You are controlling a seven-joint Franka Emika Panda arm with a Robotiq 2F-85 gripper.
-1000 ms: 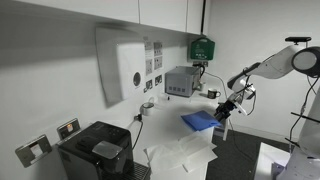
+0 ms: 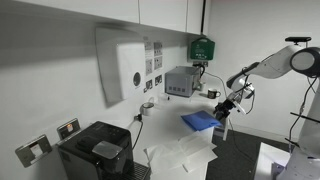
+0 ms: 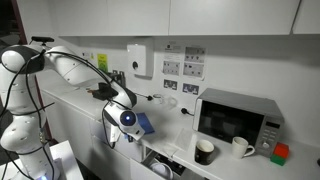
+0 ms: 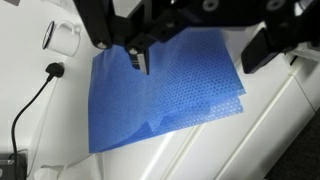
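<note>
A blue cloth [image 4: 165,90] with a fine dotted texture lies on the white counter, its near edge showing two layers. Exterior view 1 shows this blue cloth [image 2: 199,121] close to the counter's front edge. Above it, in the wrist view, my gripper is open, its fingers [image 4: 138,58] wide apart and nothing held between them. From the other side, the arm hides part of the blue cloth [image 3: 146,123]. Whether a fingertip touches the cloth I cannot tell.
White sheets [image 2: 182,153] lie beside the cloth, near a black appliance. A white mug [image 4: 62,38] stands behind. Further along are a microwave [image 3: 238,122], a black mug [image 3: 204,152], another white mug [image 3: 242,147] and a red-and-green item [image 3: 280,152]. Below the counter, a drawer [image 3: 160,168] is open.
</note>
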